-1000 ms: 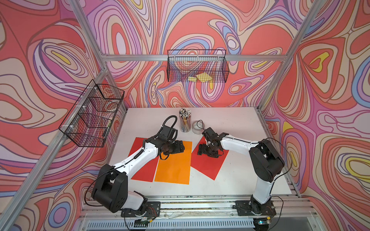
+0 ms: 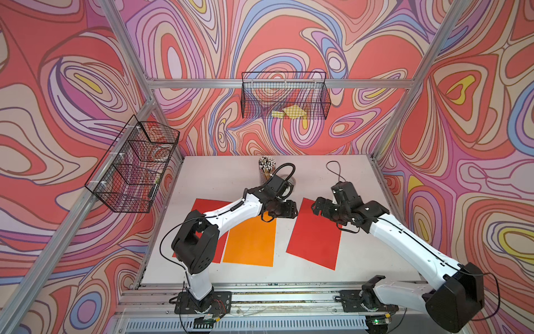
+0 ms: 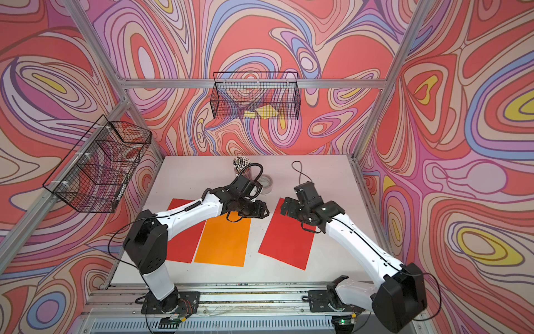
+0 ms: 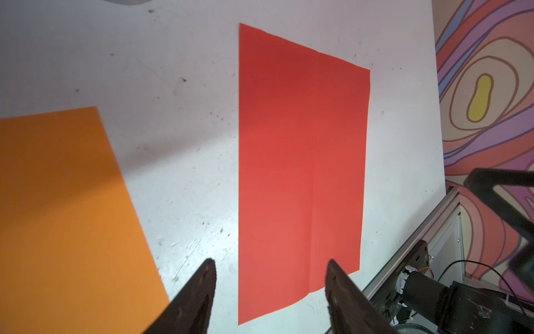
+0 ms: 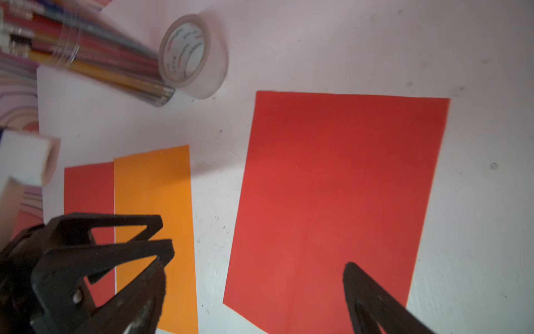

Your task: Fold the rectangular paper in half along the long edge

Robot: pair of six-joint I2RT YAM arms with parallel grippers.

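The right-hand red sheet (image 2: 312, 242) lies flat and unfolded on the white table, slightly turned. A faint lengthwise crease line runs down this red sheet (image 4: 278, 167) in the left wrist view. My left gripper (image 2: 290, 209) hangs left of the sheet's far part, fingers apart with nothing between them. Beyond the far right part of the sheet, seen from above, is my right gripper (image 2: 319, 207), raised and open, also empty. In the right wrist view, the sheet (image 5: 345, 183) fills the middle, and a left gripper finger (image 5: 105, 258) shows at the left edge.
An orange sheet (image 3: 225, 242) and another red sheet (image 3: 186, 239) lie to the left, partly under my left arm. A tape roll (image 5: 186, 53) and a container of pencils (image 3: 241, 164) stand at the back. Table is bare at right.
The right-hand red sheet has shifted right and turned slightly. My right gripper has lifted off it and swung up and right. My left gripper has moved right, toward the sheet.
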